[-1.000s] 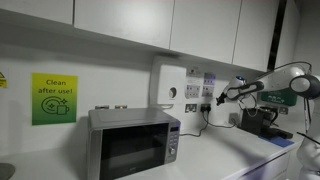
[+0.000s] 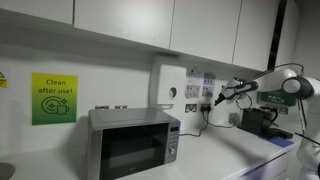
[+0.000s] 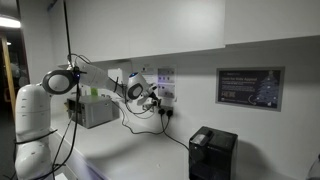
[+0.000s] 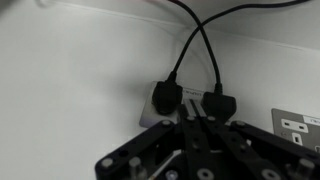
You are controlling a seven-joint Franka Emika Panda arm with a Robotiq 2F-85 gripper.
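Note:
My gripper is shut, and nothing shows between its fingertips. In the wrist view it points at a wall socket (image 4: 152, 115) holding two black plugs: the left plug (image 4: 167, 97) and the right plug (image 4: 219, 105). The fingertips appear in the gap between these plugs; whether they touch anything cannot be told. Exterior view 1 has the gripper (image 2: 218, 101) reaching toward the sockets (image 2: 207, 92) on the back wall. From the other side, exterior view 2 has the gripper (image 3: 156, 98) close to that wall.
Black cables (image 4: 207, 40) run from both plugs. A microwave (image 2: 132, 142) stands on the white counter (image 2: 215, 150), and a black appliance (image 3: 212, 153) stands farther along. Overhead cabinets (image 2: 205, 32) hang above. Much of the counter between the appliances is bare.
The arm's rear part has risen slightly and shifted its bend. The gripper stays near the same wall sockets, with little visible movement at its tip.

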